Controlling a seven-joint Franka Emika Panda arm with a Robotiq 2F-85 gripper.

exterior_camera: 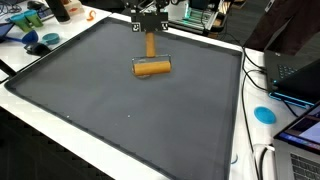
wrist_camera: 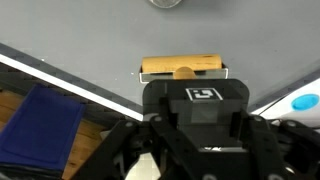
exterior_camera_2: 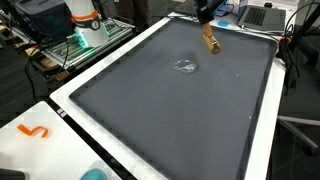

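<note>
My gripper (exterior_camera: 150,26) is shut on the upright orange handle (exterior_camera: 150,44) of a small roller. Its orange-brown cylinder (exterior_camera: 152,68) hangs crosswise below, inside a thin wire frame. In exterior view 2 the roller (exterior_camera_2: 211,40) is seen end-on under the gripper (exterior_camera_2: 205,18), near the far edge of the grey board (exterior_camera_2: 150,110); its exact height above the board is hard to judge. From the wrist, the cylinder (wrist_camera: 182,63) shows beyond the dark fingers (wrist_camera: 203,97), which hide most of the handle.
A clear, shiny round item (exterior_camera_2: 185,66) lies on the board beside the roller. Tools and a blue bowl (exterior_camera: 50,38) sit beyond the board's left side. Laptops (exterior_camera: 292,80) and a blue disc (exterior_camera: 265,115) are at right. Most of the board is bare.
</note>
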